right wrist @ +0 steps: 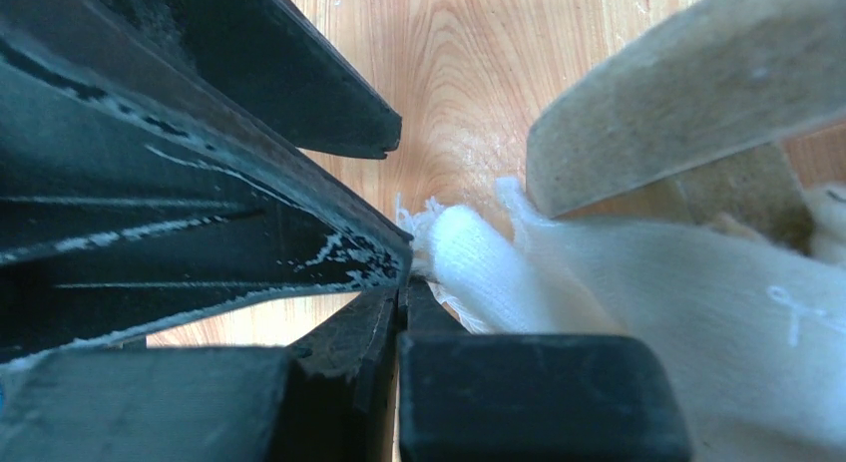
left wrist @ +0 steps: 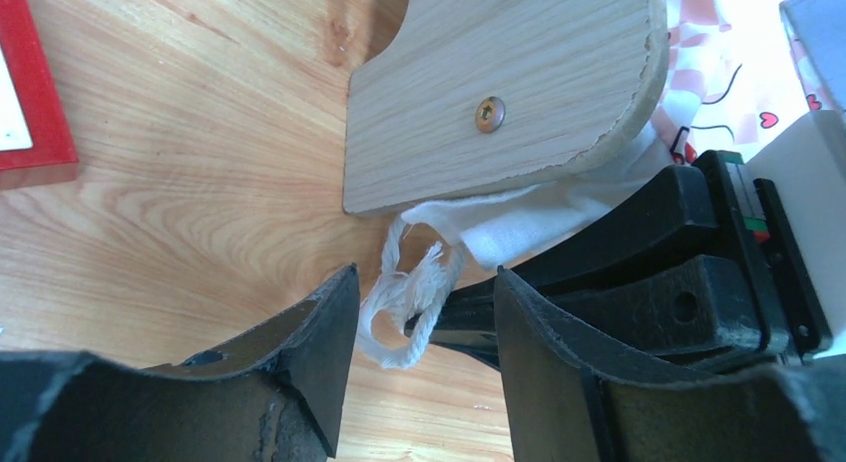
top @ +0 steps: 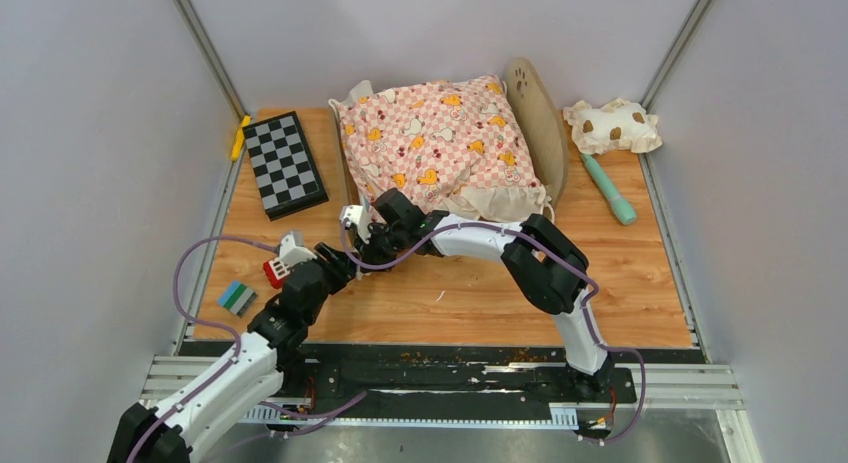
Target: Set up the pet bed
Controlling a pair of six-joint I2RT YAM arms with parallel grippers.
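Note:
The pet bed, covered by a pink checked cloth [top: 435,133], stands at the back with a wooden end board [top: 540,133] on its right. In the left wrist view, a white frayed cord [left wrist: 394,356] loops from a white strip [left wrist: 539,223] below the board's corner [left wrist: 429,153]. Fingertips of my right gripper are shut on this cord close to the strip. Facing it, my left gripper is open, with part of the cord loop between its fingers but not clamped. The arms hide the contact from above.
A chessboard [top: 285,163] lies left of the bed. A red item [top: 276,274] and a striped block [top: 237,298] sit by the left arm. On the right are a frilled pillow [top: 612,127] and a green bottle-shaped object [top: 608,188]. The front right of the table is clear.

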